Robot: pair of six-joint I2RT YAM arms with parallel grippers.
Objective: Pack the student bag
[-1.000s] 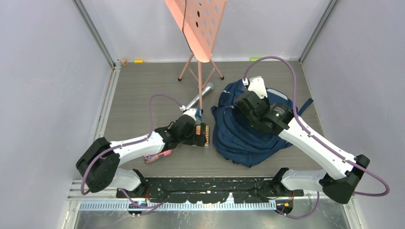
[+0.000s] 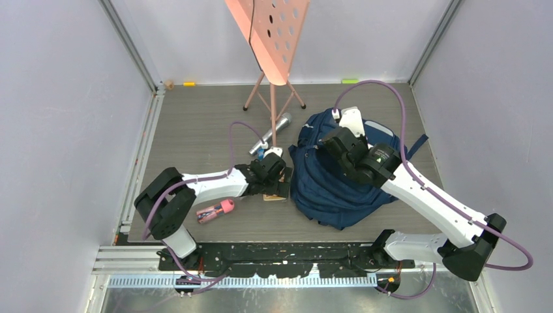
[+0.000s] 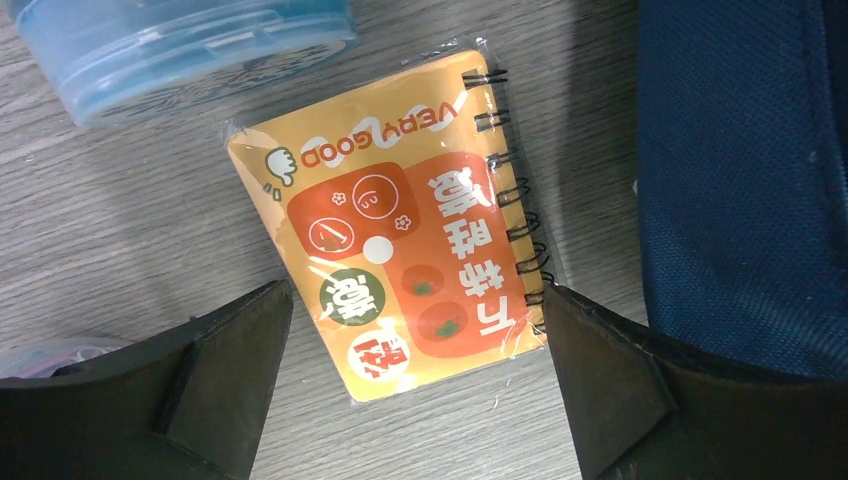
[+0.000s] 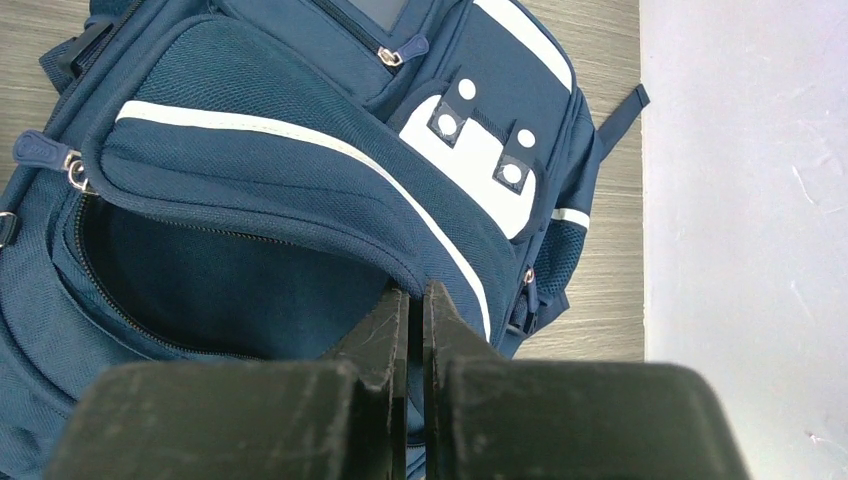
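An orange spiral notebook (image 3: 400,225) in a clear wrapper lies flat on the table. My left gripper is open above it, one finger (image 3: 235,370) off the notebook's left edge and the other at its spiral edge. The dark blue backpack (image 2: 336,189) lies to the right, its side close by the notebook in the left wrist view. With its main pocket (image 4: 230,270) gaping, the bag's upper flap edge is pinched by my right gripper, which is shut on it. From above, the left arm mostly covers the notebook.
Beside the notebook lies a blue translucent container (image 3: 190,50). A pink-capped clear case (image 2: 215,210) rests nearer the front, and a silver tube (image 2: 269,135) lies behind, near a pink tripod stand (image 2: 274,98). The back left of the table is clear.
The left arm has moved to the right, bringing its gripper further over the notebook and nearer the backpack. My right arm has barely shifted, and the backpack stays in place.
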